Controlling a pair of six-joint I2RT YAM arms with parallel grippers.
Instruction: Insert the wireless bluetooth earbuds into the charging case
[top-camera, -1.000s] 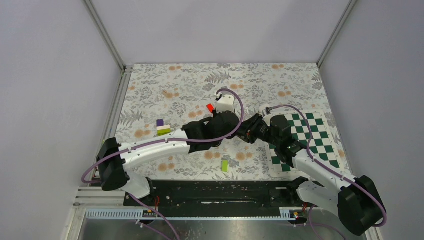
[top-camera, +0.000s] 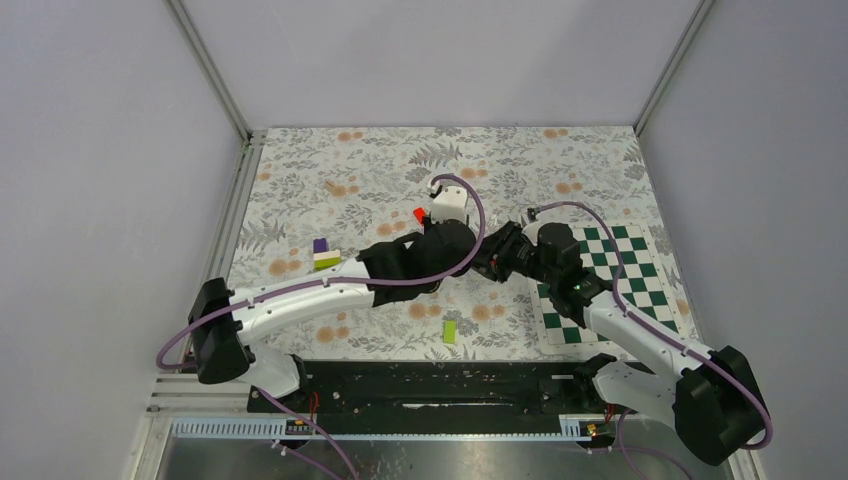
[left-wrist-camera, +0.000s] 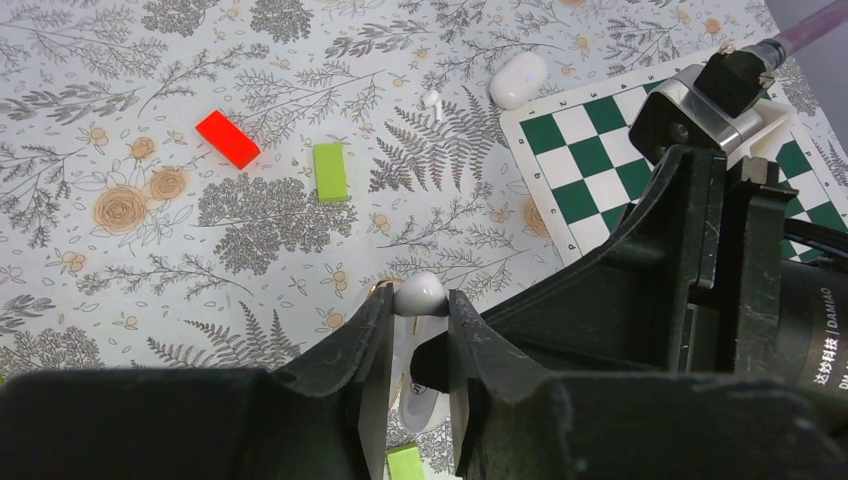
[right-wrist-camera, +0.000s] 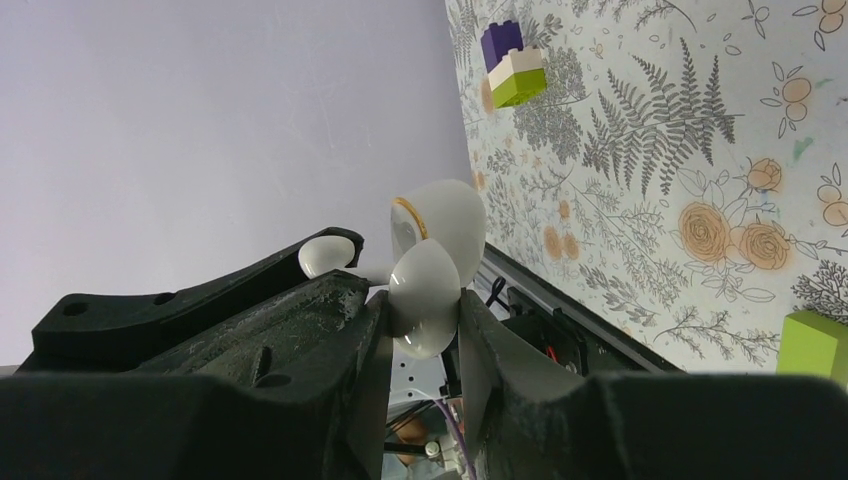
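Both grippers meet above the mat's middle in the top view. My left gripper is shut on a small white glossy piece (left-wrist-camera: 420, 290), with more white plastic, gold-edged, below it. My right gripper is shut on a white egg-shaped piece (right-wrist-camera: 423, 290); behind it is a larger white body with a gold rim (right-wrist-camera: 450, 215), apparently the case. Which piece is earbud or case part is hard to tell. Another white earbud (left-wrist-camera: 433, 105) and a white rounded object (left-wrist-camera: 517, 78) lie on the mat.
A checkerboard (top-camera: 632, 270) lies at the right. A red block (left-wrist-camera: 228, 138), green blocks (top-camera: 449, 331) and a purple, white and green block stack (right-wrist-camera: 515, 75) lie on the floral mat. The back of the mat is clear but for a small tan object left of centre.
My right arm has shifted slightly toward the back of the table, and my left arm has moved very slightly left. Both grippers remain close together.
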